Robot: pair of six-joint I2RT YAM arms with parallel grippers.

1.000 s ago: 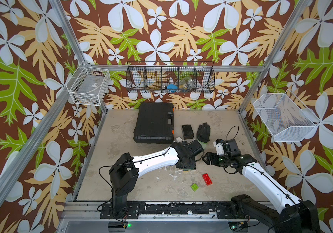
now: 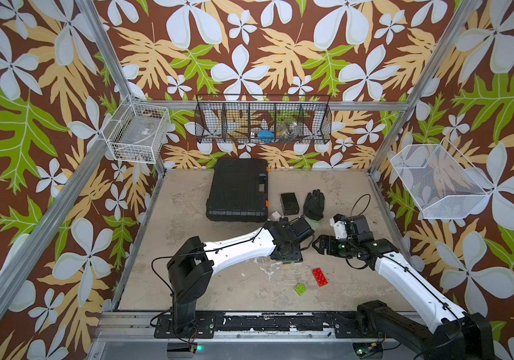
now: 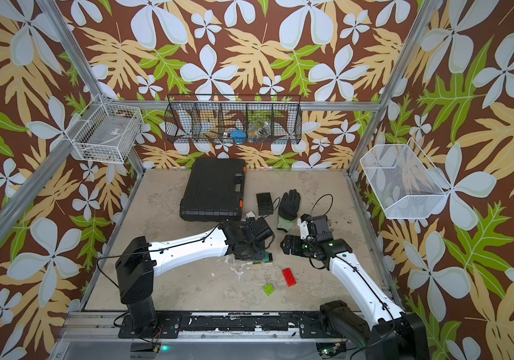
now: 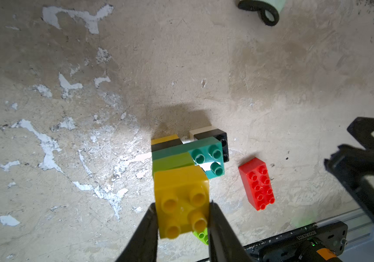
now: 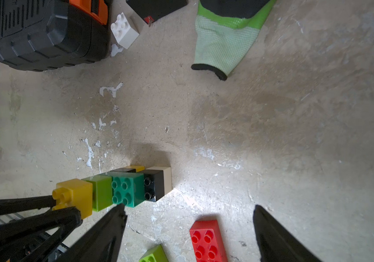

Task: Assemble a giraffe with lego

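Observation:
My left gripper is shut on a yellow brick point(image 4: 182, 185). In both wrist views that brick lines up with the lime-green block point(image 5: 103, 190) at the top of a built stack, and no gap shows between them. Lower down come a teal piece point(image 5: 128, 187) with bare studs and black pieces point(image 5: 154, 185), with a beige piece point(image 5: 167, 179) and a small yellow piece point(image 5: 136, 168) at the base. To the right of the stack my right gripper stands open and empty. A red brick point(image 4: 256, 183) and a lime-green brick point(image 2: 300, 289) lie loose on the table.
A white brick point(image 5: 124, 29) lies beside the black case point(image 2: 237, 189). A glove point(image 2: 314, 205) and a small black box point(image 2: 289, 203) lie toward the back. The right and left sides of the table point(image 2: 166, 240) are mostly bare.
The left arm has shifted only very slightly around the stack. The right arm and the loose bricks look unmoved.

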